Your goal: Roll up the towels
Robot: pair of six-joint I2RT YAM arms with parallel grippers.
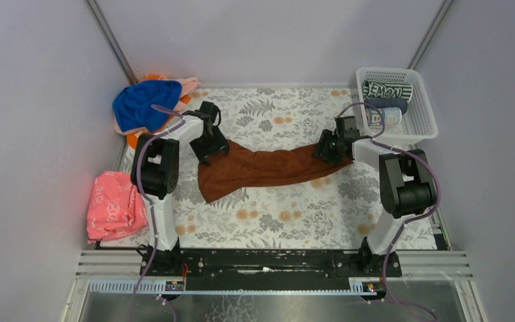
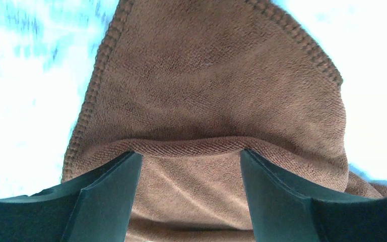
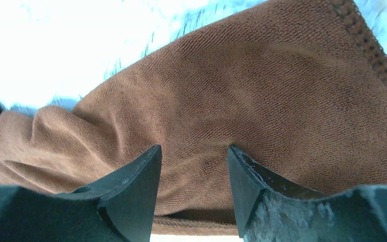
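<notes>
A brown towel [image 1: 268, 169] lies stretched from left to right across the patterned mat, wrinkled and partly folded. Over its left end is my left gripper [image 1: 216, 153]. In the left wrist view the fingers stand wide, with a raised fold of the towel [image 2: 191, 147] running across the fingertips [image 2: 250, 162]. My right gripper [image 1: 326, 153] is over the towel's right end. The right wrist view shows its fingers [image 3: 131, 194] part open, apart from each other, with brown cloth [image 3: 201, 121] beneath and between them. Whether either pair touches the cloth is hard to tell.
A white basket [image 1: 418, 127] with several rolled towels stands at the back right. Blue [image 1: 146, 104] and orange-pink towels are heaped at the back left, and a coral towel [image 1: 115, 204] lies at the front left. The mat [image 1: 275, 231] is clear before and behind the brown towel.
</notes>
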